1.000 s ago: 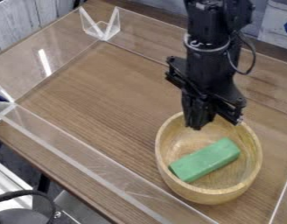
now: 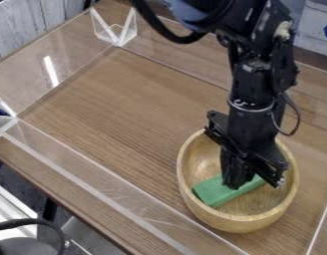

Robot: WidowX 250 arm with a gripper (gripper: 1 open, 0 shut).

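A round wooden bowl (image 2: 206,199) sits on the table at the lower right, holding a green block (image 2: 213,193). My black gripper (image 2: 249,171) is down inside the bowl, over the block and hiding part of it; whether its fingers grip the block cannot be told.
The wooden table (image 2: 107,115) is mostly clear to the left of the bowl. A clear plastic piece (image 2: 116,30) stands at the top left. Clear strips run along the table's left and front edges.
My gripper has come down from above the bowl into it, over the green block, which now shows less.
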